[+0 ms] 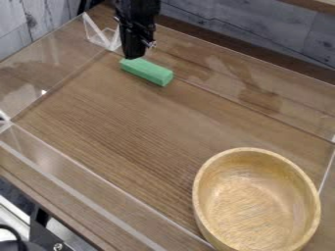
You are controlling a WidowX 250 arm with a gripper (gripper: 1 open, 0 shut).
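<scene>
My black gripper [133, 44] is at the top of the camera view, just above and behind a green block [147, 72] that lies on the wooden table [144, 147]. It appears clear of the block; whether its fingers are open or shut is too small to tell.
A large beige round bowl [256, 201] sits at the lower right. The middle and left of the table are bare. Grey walls border the table at the back and upper left.
</scene>
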